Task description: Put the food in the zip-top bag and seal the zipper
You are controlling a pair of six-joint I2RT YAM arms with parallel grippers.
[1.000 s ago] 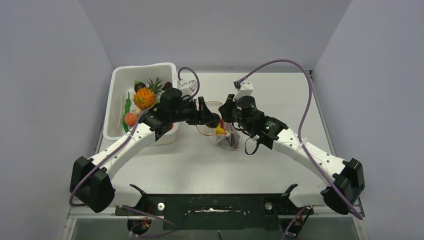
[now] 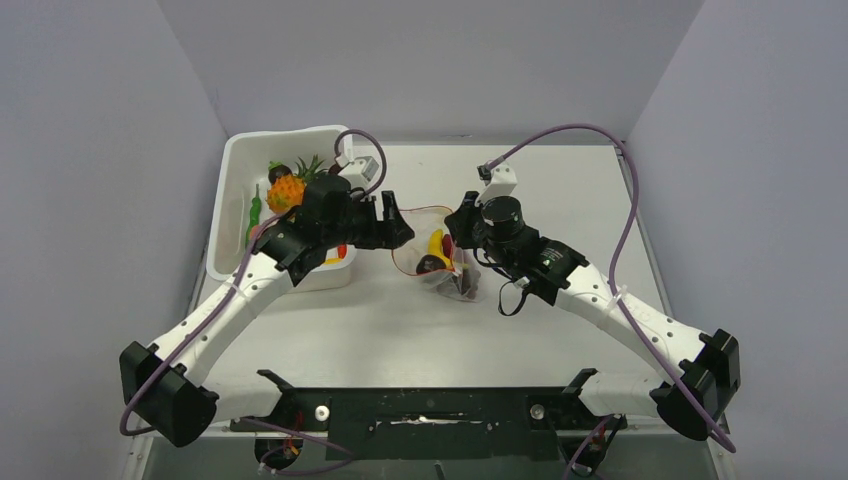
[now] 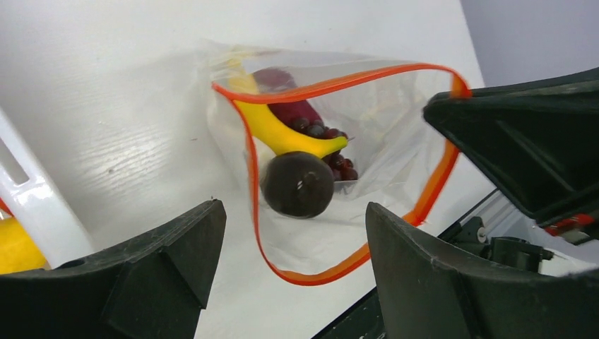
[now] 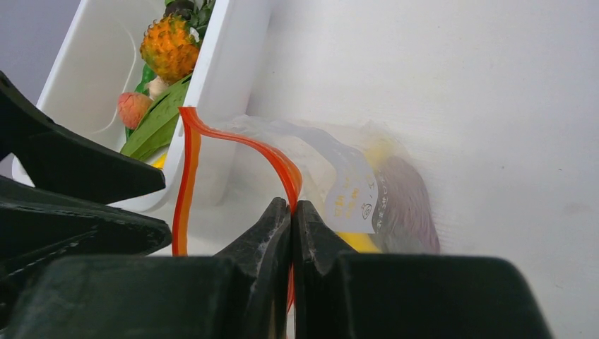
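The clear zip bag [image 3: 367, 162] stands open at the table's middle, holding a dark round item [image 3: 297, 185], a banana [image 3: 275, 131], grapes and a purple item. My right gripper is shut on the bag's orange-edged rim, seen also at the top right of the left wrist view. My left gripper hangs open with nothing between its fingers, left of the bag's mouth.
A white bin [image 2: 235, 170] at the left holds a pineapple [image 4: 169, 49], a peach [image 4: 133, 109] and several other vegetables and fruits. The table behind and right of the bag is clear.
My left gripper has drawn back leftward from over the bag, and the dark round item now lies lower in the bag. My right arm has shifted slightly toward the front right.
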